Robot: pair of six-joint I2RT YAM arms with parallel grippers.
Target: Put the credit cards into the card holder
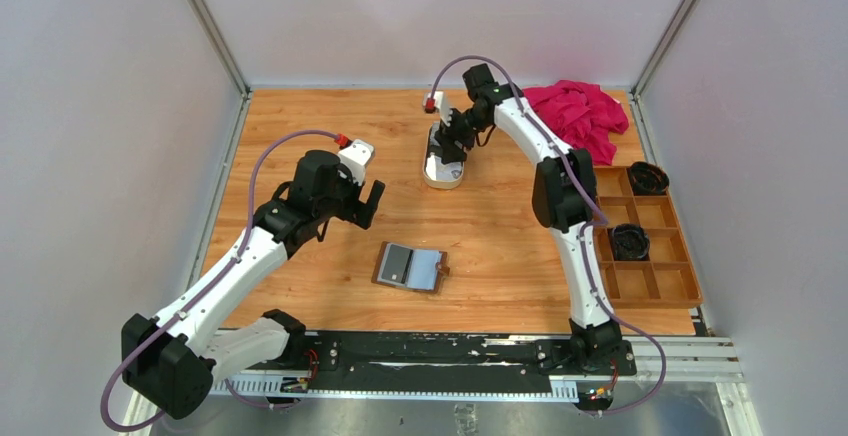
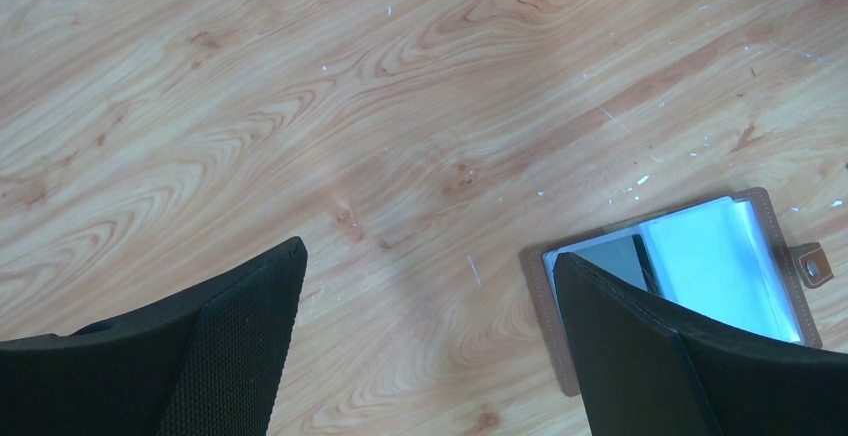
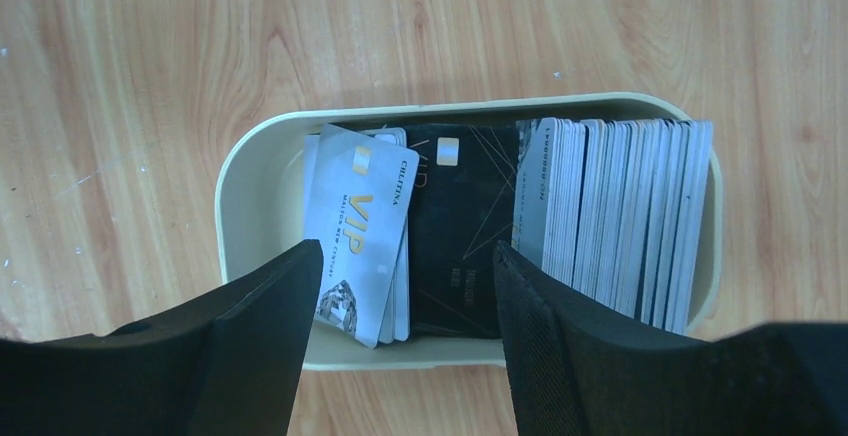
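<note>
A cream plastic tub (image 3: 250,206) holds the cards: a loose VIP card (image 3: 355,226) on the left, a black card (image 3: 455,216) in the middle, a dense row of cards (image 3: 615,216) on the right. My right gripper is directly over it, fingers apart, nothing visibly held. The brown card holder (image 1: 410,266) lies open at the table's front middle, showing grey and light-blue inserts. My left gripper hangs open and empty above the table, left of and behind the holder.
A wooden compartment tray (image 1: 650,281) with black coiled items stands on the right. A pink cloth (image 1: 590,116) lies at the back right. The wooden table's left and centre are mostly clear.
</note>
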